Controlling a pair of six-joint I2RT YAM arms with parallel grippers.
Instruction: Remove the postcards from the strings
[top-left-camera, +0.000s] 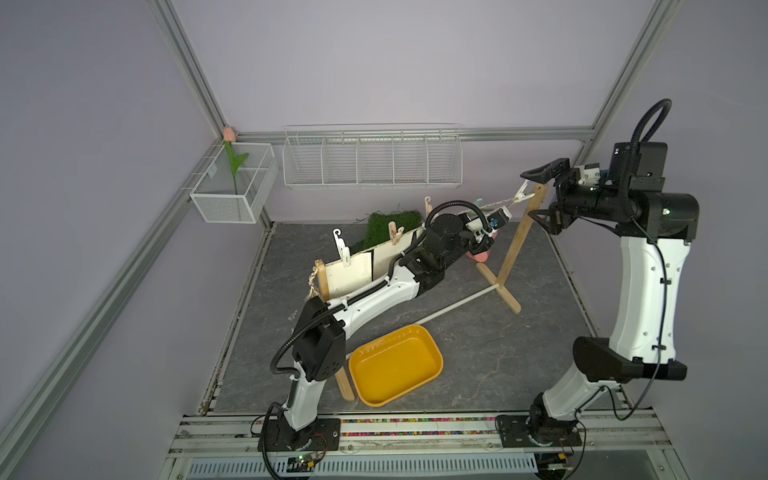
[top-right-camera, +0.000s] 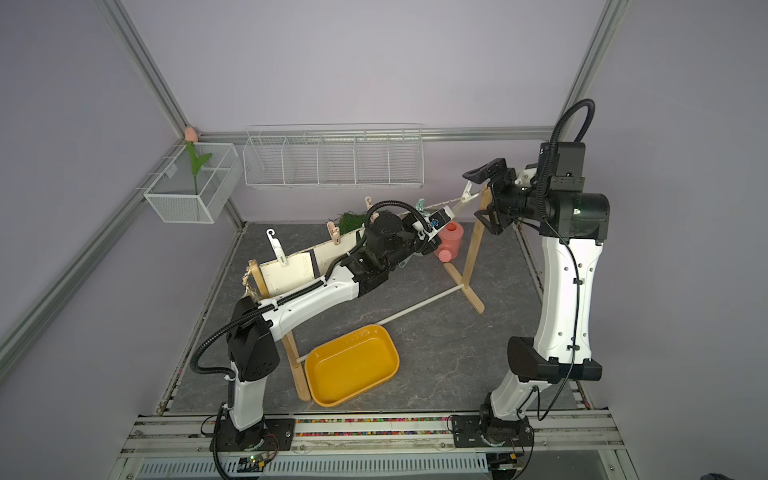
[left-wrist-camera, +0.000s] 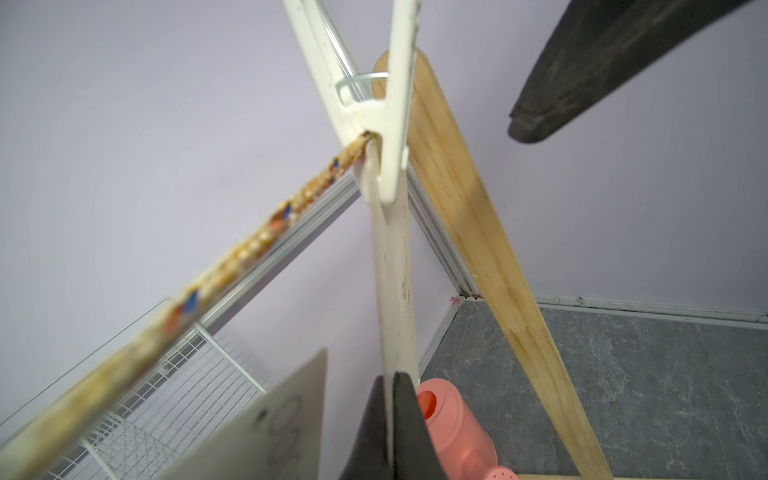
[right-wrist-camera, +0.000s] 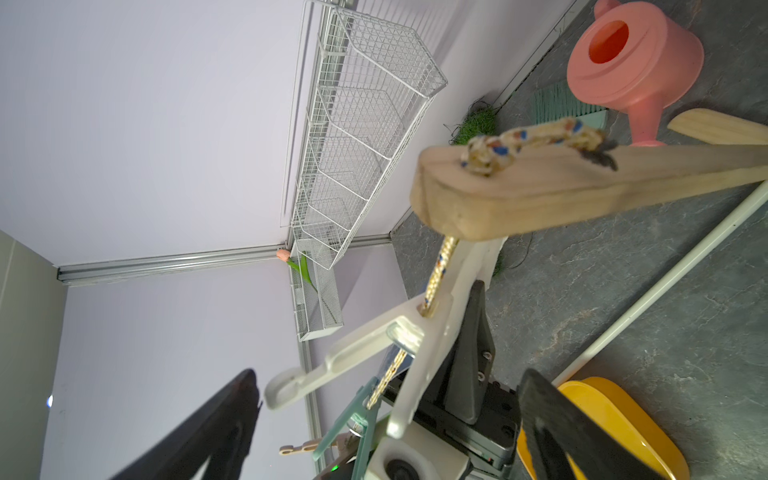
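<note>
A white clothespin (left-wrist-camera: 392, 152) grips the string (left-wrist-camera: 264, 232) beside the right post (left-wrist-camera: 488, 256); a thin white card (left-wrist-camera: 392, 280) hangs from it, seen edge-on. My left gripper is shut on that card's lower part. In the top views it sits below the string's right end. My right gripper stands open beside the post top and clothespin, with nothing held. Further postcards (top-left-camera: 348, 273) hang under pegs along the left stretch of string, partly behind my left arm.
A yellow tray (top-left-camera: 396, 364) lies at the front. A pink watering can (top-right-camera: 449, 240) stands behind the rack. Grass (top-left-camera: 392, 228), a white wire basket (top-left-camera: 372, 160) and a flower basket (top-left-camera: 232, 196) are at the back and left.
</note>
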